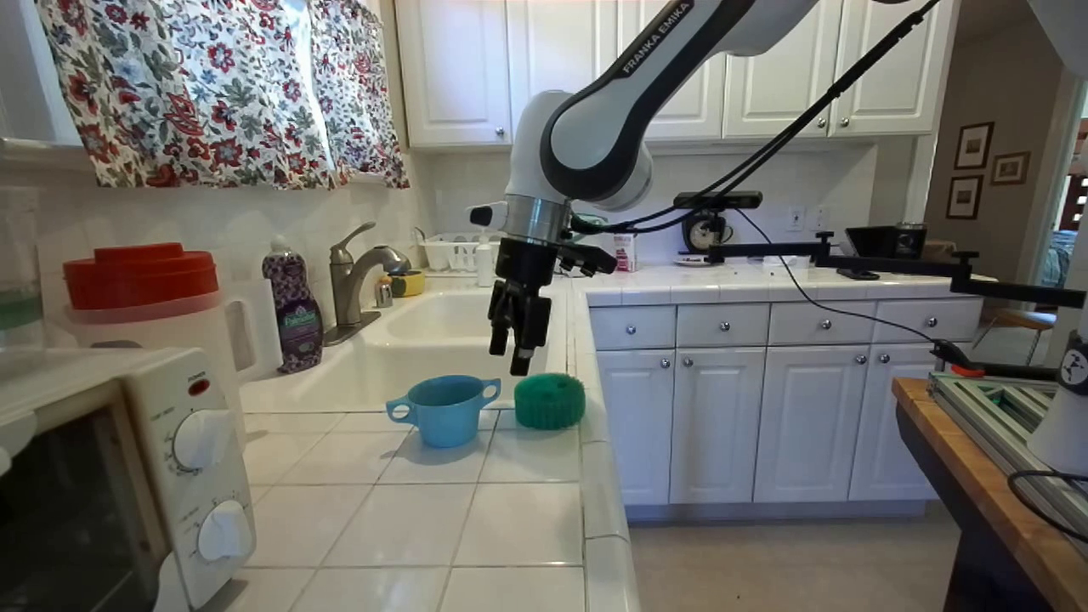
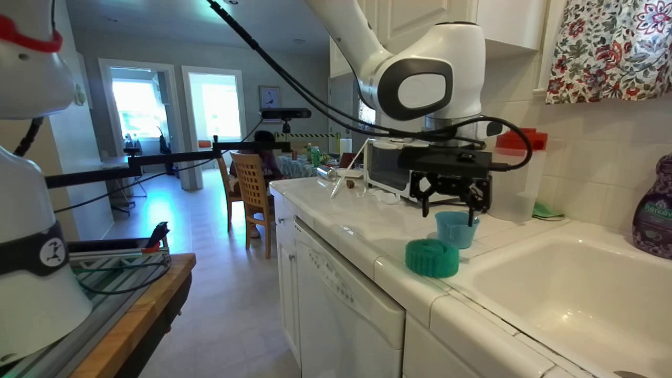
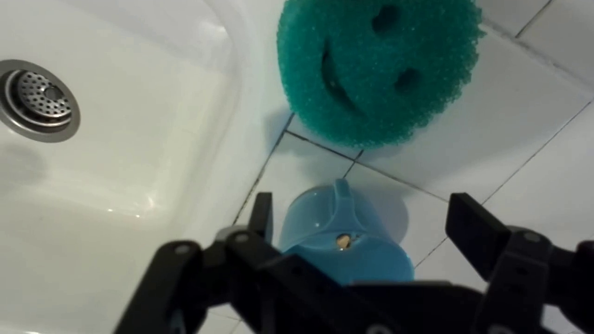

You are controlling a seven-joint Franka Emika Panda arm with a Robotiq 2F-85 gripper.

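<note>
A light blue two-handled cup (image 1: 449, 413) stands upright on the white tiled counter, close to the sink's edge. Beside it, nearer the counter's outer edge, lies a round green sponge (image 1: 550, 402); the wrist view shows the smiling face cut into the sponge (image 3: 378, 67). My gripper (image 1: 516, 363) hangs above the counter near both, pointing down and touching neither. Its fingers (image 3: 470, 234) are spread wide with nothing held between them. From above, the cup (image 3: 345, 239) appears between and below the fingers, its lower part hidden by the gripper body.
The white sink (image 1: 382, 363) lies right behind the cup, with a faucet (image 1: 352, 280) and a purple soap bottle (image 1: 296, 306) at its side. A microwave (image 1: 184, 479) and a red-lidded pitcher (image 1: 143, 275) stand at the left. The front tiles are clear.
</note>
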